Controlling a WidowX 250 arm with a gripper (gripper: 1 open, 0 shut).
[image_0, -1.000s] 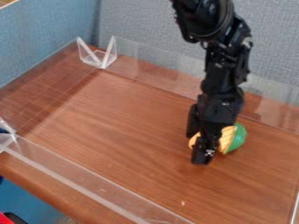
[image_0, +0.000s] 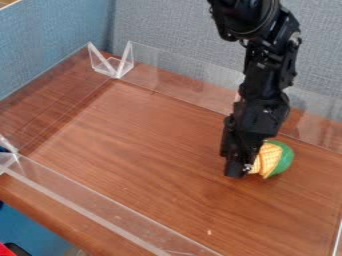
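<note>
My black gripper (image_0: 242, 164) hangs down at the right of the wooden board, its fingertips low by a green and yellow toy (image_0: 278, 160), which looks like an ear of corn. The gripper is shut on the toy's yellow left end, with the green part sticking out to the right. The fingers partly hide the yellow end.
The wooden board with much free room to the left is bordered by clear plastic walls (image_0: 107, 210). A clear plastic bracket (image_0: 112, 62) stands at the back left corner. A red object (image_0: 8, 251) shows at the lower left, outside.
The gripper has shifted a little to the right and up since a second ago, and the toy has moved slightly right with it.
</note>
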